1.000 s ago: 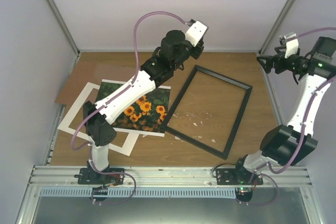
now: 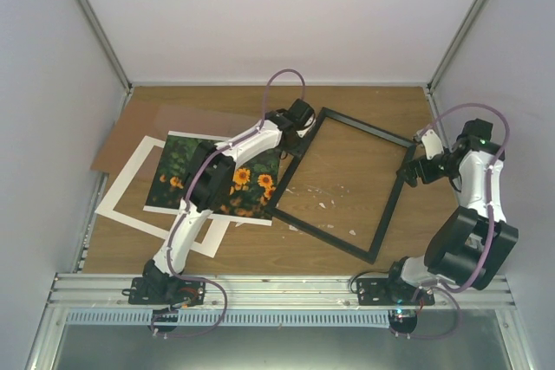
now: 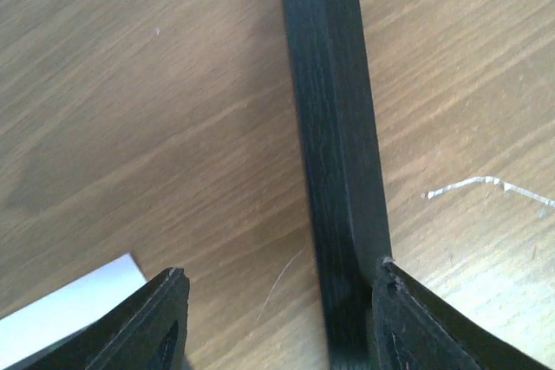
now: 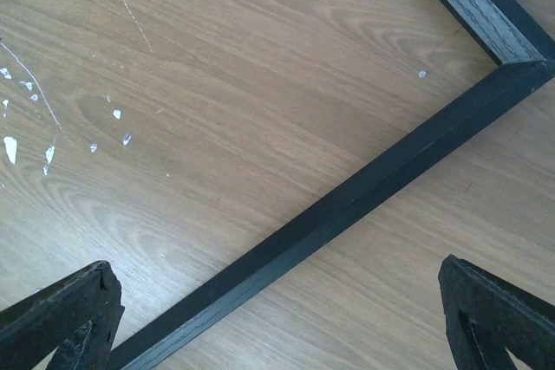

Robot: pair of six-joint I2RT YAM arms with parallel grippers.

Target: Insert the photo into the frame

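Observation:
The black frame [image 2: 336, 237] lies empty on the table, right of centre. To its left is the photo of yellow flowers [image 2: 251, 200], partly covered by my left arm; one white corner of the photo [image 3: 74, 308] shows in the left wrist view. My left gripper stands part open over the frame's left side [image 3: 336, 127], that bar lying between its fingers, close to the right one. Whether they touch cannot be told. At the frame's right side my right gripper is wide open, with the bar [image 4: 325, 218] running beneath the gap.
A white mat [image 2: 126, 190] lies partly under the photo, and a brown backing sheet [image 2: 130, 140] is behind it at the left. Small white flakes [image 4: 10, 149] litter the wood inside the frame. Table behind the frame is clear.
Both arms have come down from above the table's back, the left to the frame's left side, the right to its right side. Frame and photo have not moved.

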